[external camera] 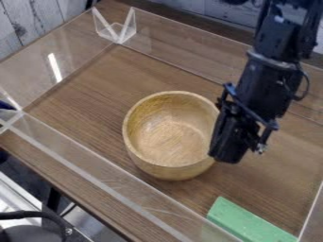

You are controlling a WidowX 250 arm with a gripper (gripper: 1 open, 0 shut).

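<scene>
My black gripper (229, 144) reaches down from the upper right, its fingers at the right rim of a tan round bowl (164, 123) in the middle of the table. The gripper looks shut, with nothing seen between its fingers; whether it touches the rim is unclear. A green block (250, 221) lies at the lower right, apart from the bowl.
Wooden table top (91, 85) is clear to the left and behind the bowl. A clear plastic edge runs along the left and front. A small clear plastic V-shaped piece (115, 28) sits at the back left. A dark cable lies at the lower left.
</scene>
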